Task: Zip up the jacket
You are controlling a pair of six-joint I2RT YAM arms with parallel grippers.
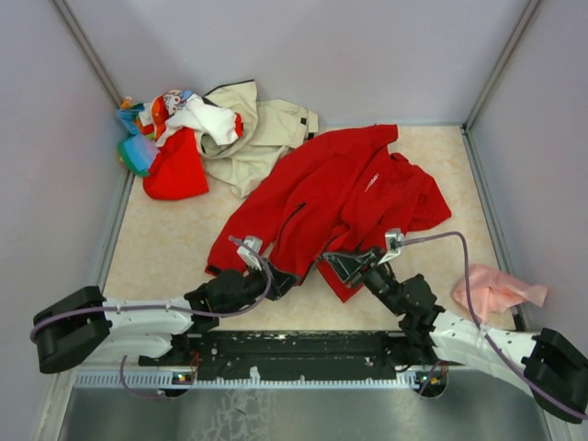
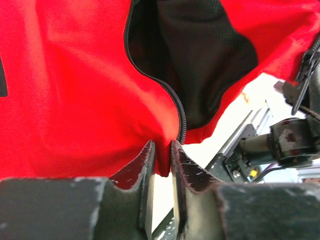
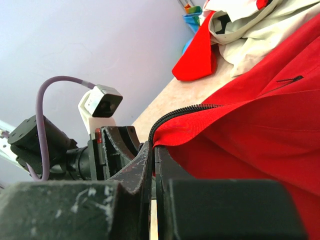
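The red jacket [image 1: 331, 193] lies spread over the table's middle, its front edges near me. In the left wrist view my left gripper has its fingers close around a red corner at the lower end of a black zipper tape [image 2: 177, 112]; a zipper slider [image 2: 306, 70] shows at the upper right. My right gripper is shut on the end of the other zipper edge [image 3: 182, 110], which rises into a red fold. In the top view the left gripper [image 1: 289, 276] sits just left of the right gripper [image 1: 335, 266].
Piled cream, white, red and colourful clothes [image 1: 184, 138] lie at the back left. A pink cloth [image 1: 501, 294] lies at the right. The table [image 1: 147, 248] is bare at left and along the front, inside grey walls.
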